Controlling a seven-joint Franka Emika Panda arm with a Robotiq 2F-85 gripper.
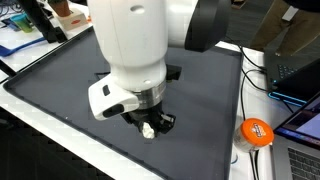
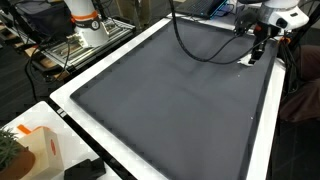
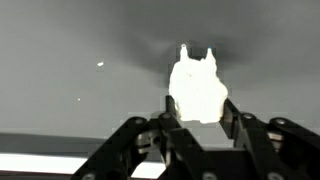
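A small white object with two pointed tips shows between the dark fingers in the wrist view, its near end down among them. My gripper has its fingertips close on both sides of it; whether they press on it cannot be told. In exterior view 1 the gripper is low over the grey mat near its front edge, with white showing between and below the fingers. Exterior view 2 has the gripper at the far right corner of the mat, beside a white patch.
The grey mat is mostly bare, with a black cable hanging above it. Beyond its edge in exterior view 1 stand an orange-topped container and a laptop. A white border strip crosses the wrist view's lower part.
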